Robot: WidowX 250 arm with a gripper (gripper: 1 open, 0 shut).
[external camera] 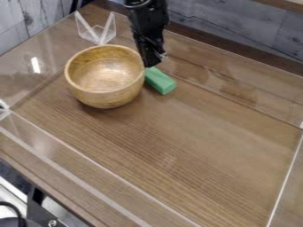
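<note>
My black gripper [151, 54] hangs at the top centre, just above the back right rim of a large wooden bowl [105, 79]; its fingertips are small and dark, with nothing visible between them, shut. A green block [160, 82] lies on the table right of the bowl, below the gripper.
The wooden table [201, 160] is clear at the front and right. A clear plastic object [97, 30] stands behind the bowl at the back left. A grey wall [219, 18] runs along the back, and dark space lies past the table's front left edge.
</note>
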